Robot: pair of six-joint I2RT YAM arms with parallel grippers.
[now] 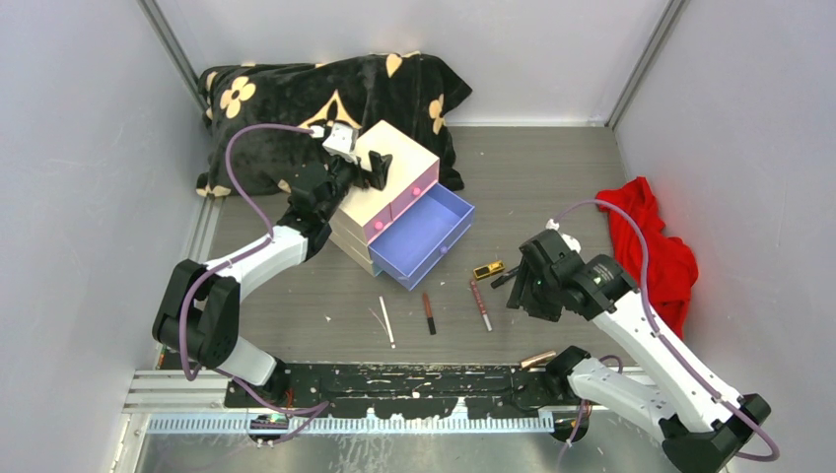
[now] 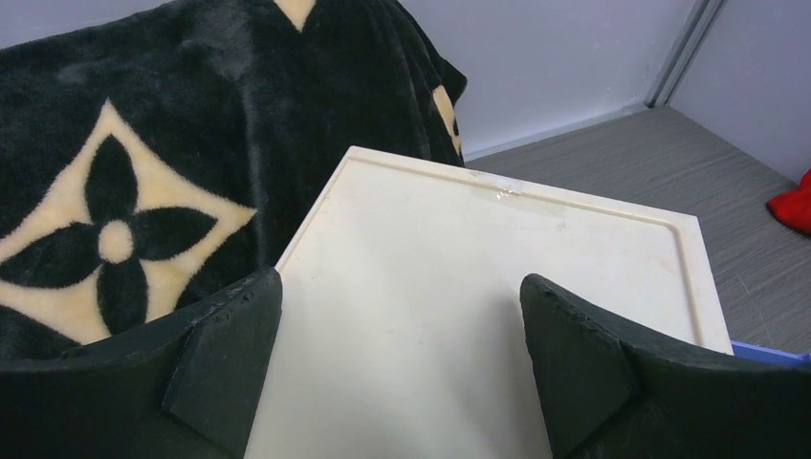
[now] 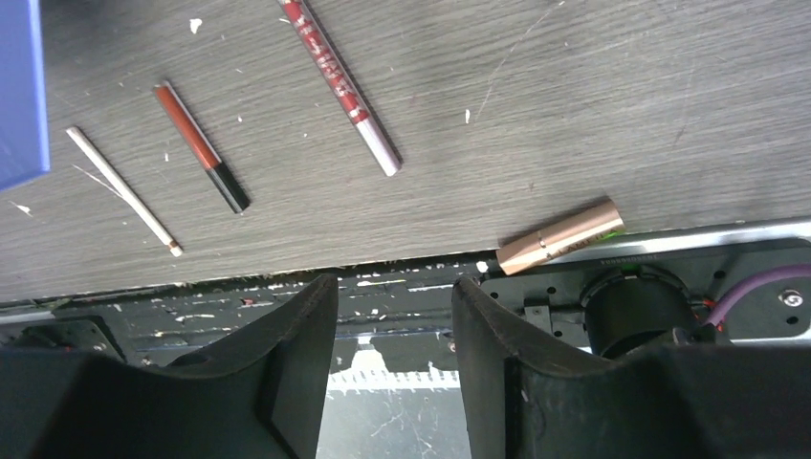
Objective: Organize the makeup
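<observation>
A small cabinet point(image 1: 386, 205) has pink drawers and an open, empty blue drawer point(image 1: 422, 236). My left gripper point(image 1: 373, 169) is open over the cabinet's white top point(image 2: 411, 239). My right gripper hangs above the floor, part open, nothing between its fingers. Below it lie a white pencil point(image 3: 124, 189), a red-black pen point(image 3: 199, 143), a red-silver pencil point(image 3: 339, 81) and a copper tube point(image 3: 559, 237). A yellow item point(image 1: 488, 270) and a black item point(image 1: 503, 279) lie near the right arm.
A dark patterned cushion point(image 1: 251, 128) is behind the cabinet. A red cloth point(image 1: 656, 276) lies by the right wall. The grey floor point(image 1: 532, 168) behind the right arm is clear. A black rail runs along the front edge.
</observation>
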